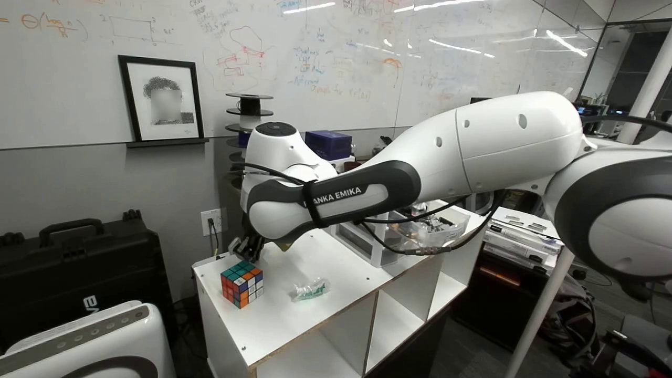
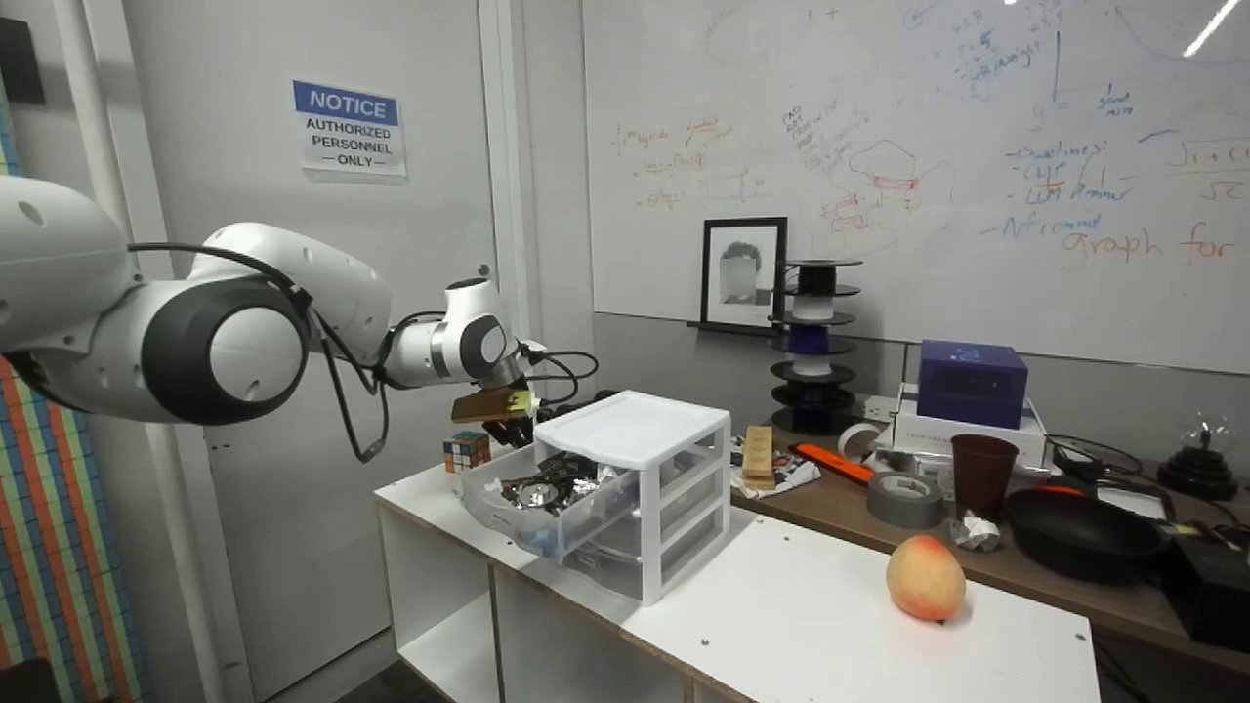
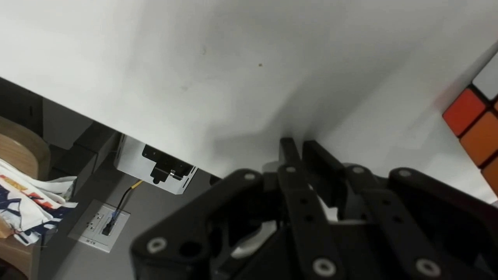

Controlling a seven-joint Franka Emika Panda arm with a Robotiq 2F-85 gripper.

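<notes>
My gripper is shut in the wrist view, its black fingertips almost together with nothing visible between them. It hangs low over the white tabletop (image 3: pixel 196 93). White patches (image 3: pixel 329 210) show behind the fingers, but I cannot tell whether they are the tabletop. In exterior view 1 the gripper (image 1: pixel 250 249) is at the tabletop's back left corner, just behind a Rubik's cube (image 1: pixel 242 284). Part of that cube (image 3: pixel 476 130) enters the wrist view at the right.
A crumpled clear plastic bag (image 1: pixel 310 290) lies to the right of the cube. Farther along, a white drawer unit (image 2: pixel 633 428) has an open, filled drawer (image 2: pixel 551 498). A peach-like fruit (image 2: pixel 926 579) sits on bare tabletop beyond. The table edge is close to the gripper.
</notes>
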